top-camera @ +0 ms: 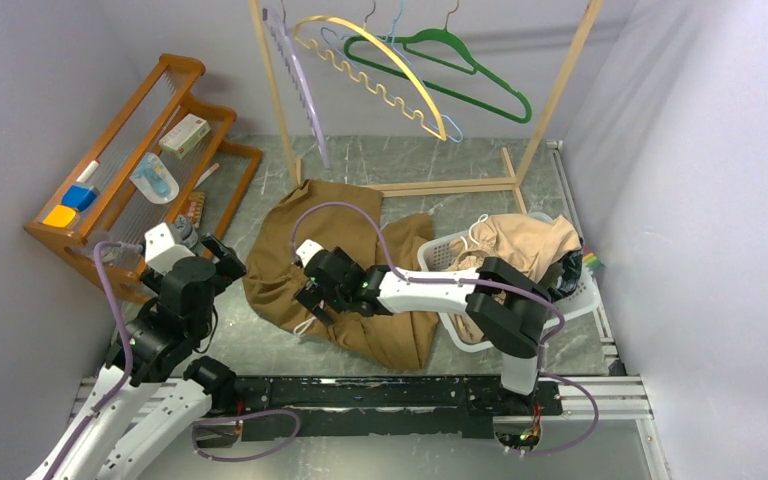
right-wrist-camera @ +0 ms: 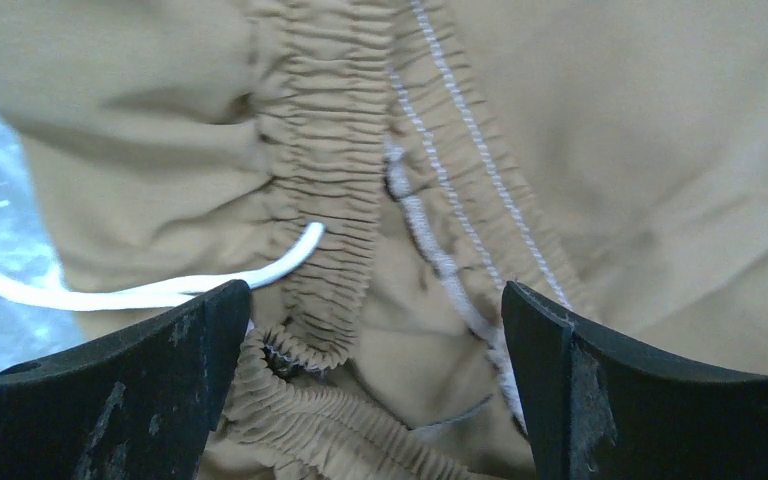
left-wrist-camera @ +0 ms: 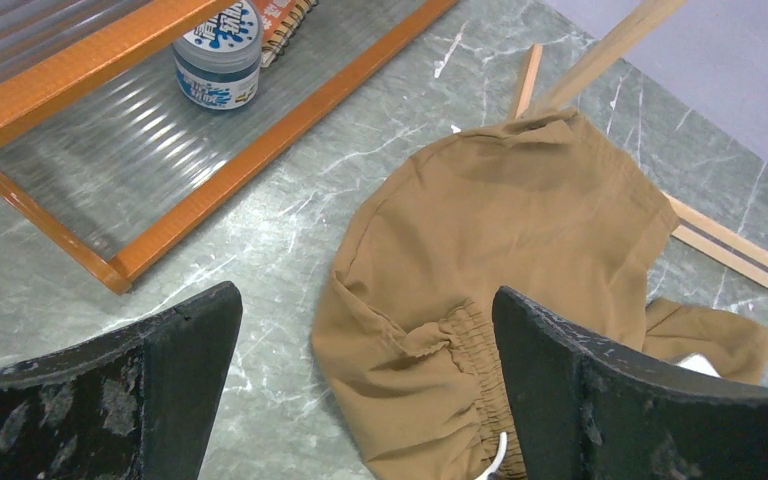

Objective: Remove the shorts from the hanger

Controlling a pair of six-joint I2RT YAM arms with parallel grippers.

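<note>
Brown shorts [top-camera: 320, 225] lie spread on the grey marbled floor, off any hanger. Their gathered waistband [right-wrist-camera: 325, 180] and white drawstring [right-wrist-camera: 150, 290] show close up in the right wrist view. My right gripper [top-camera: 312, 278] is just over the waistband, open, its fingers [right-wrist-camera: 600, 400] apart with cloth beneath them. My left gripper [top-camera: 226, 257] stands open in the air to the left of the shorts, nothing between its fingers. Above the back hang empty hangers: a yellow one [top-camera: 410, 62], a green one [top-camera: 460, 55], a purple one [top-camera: 300, 85] and a blue one.
A grey basket [top-camera: 470, 347] with tan clothing [top-camera: 530, 245] stands to the right. At the left is a wooden shelf [top-camera: 175, 75] holding bottles and a box, close to my left gripper. The wooden rack's base [top-camera: 450, 187] runs behind the shorts.
</note>
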